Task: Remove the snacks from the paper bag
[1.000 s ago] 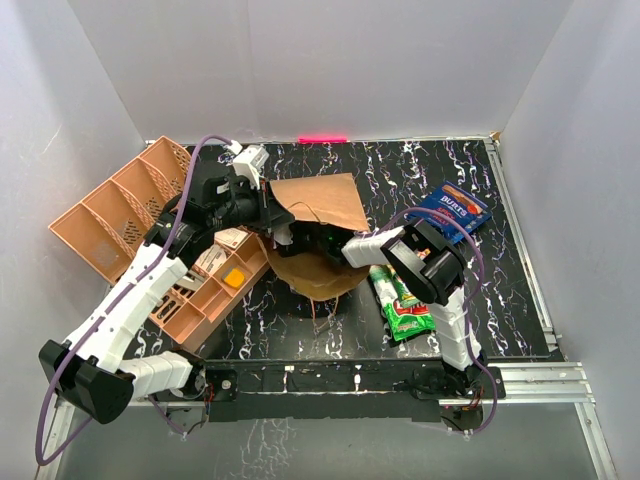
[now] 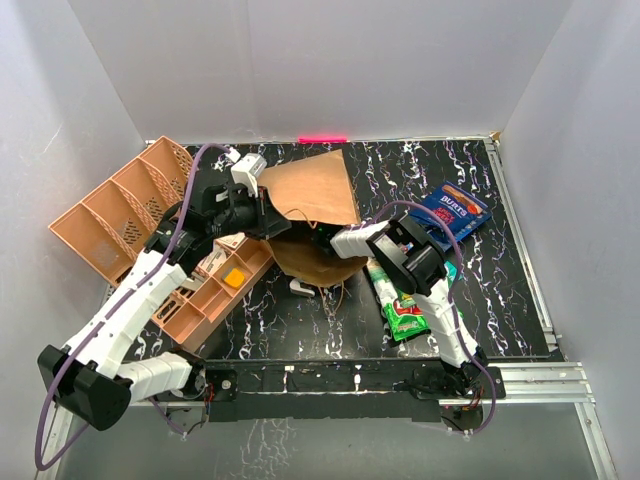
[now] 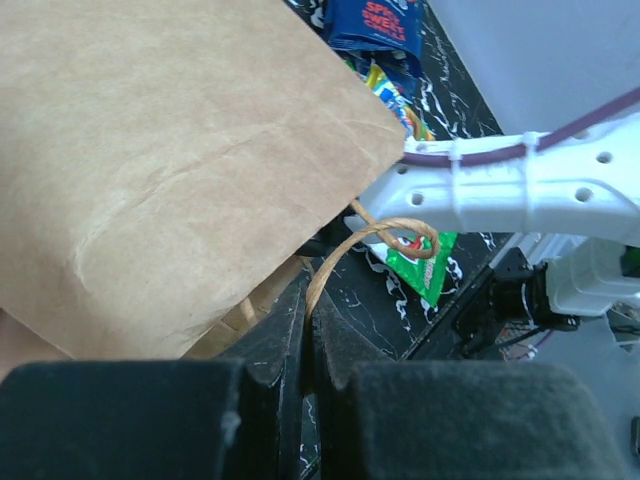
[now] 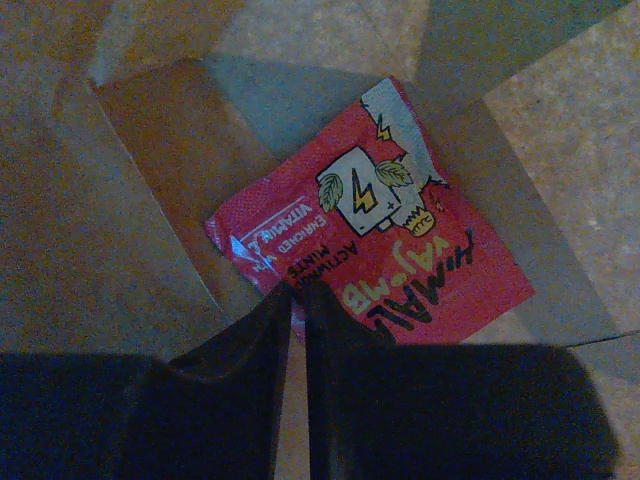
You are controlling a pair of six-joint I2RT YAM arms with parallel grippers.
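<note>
The paper bag (image 2: 310, 185) lies open in the middle of the counter. My left gripper is shut at its upper edge, with the twisted handle (image 3: 335, 255) running down between its fingers. My right arm reaches into the bag, its gripper hidden from above. In the right wrist view a red Himalaya mints packet (image 4: 380, 230) lies inside the bag, under the right gripper, whose fingertips are close together at it; whether they hold it I cannot tell. Blue Burts packets (image 2: 445, 210) and green packets (image 2: 400, 315) lie right of the bag.
A peach compartment organiser (image 2: 120, 220) fills the left side, under my left arm. Free counter (image 2: 490, 300) shows at the right and front. Grey walls enclose the back and sides.
The right arm has shifted slightly left and back from its place one second ago. The bag's front has moved a little, and the left gripper has shifted slightly.
</note>
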